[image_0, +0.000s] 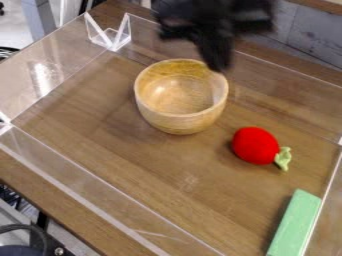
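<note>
The wooden bowl (181, 115) sits empty near the middle of the table. To its lower right lies a red vegetable (254, 145) with a green stem, clear of the gripper. The dark gripper (214, 45) is a blurred shape at the top edge, above and behind the bowl; whether its fingers are open or shut cannot be made out.
A green block (294, 225) lies at the lower right. The wooden tabletop (127, 170) is clear at left and front, bordered by clear plastic edges. A clear bracket (110, 32) stands at the back left.
</note>
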